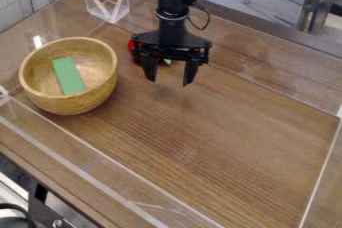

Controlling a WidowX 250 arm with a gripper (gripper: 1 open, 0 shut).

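The black arm hangs from the top centre, its gripper (171,70) open with fingers pointing down over the wooden table. Behind its body, a red object (132,46) is mostly hidden. A small light item shows beside it, too obscured to tell what it is. A wooden bowl (102,82) at the left holds a green block (68,77).
A clear plastic container (107,5) stands at the back left. The middle and right of the table (227,152) are bare. A wall or edge runs along the back right and left side.
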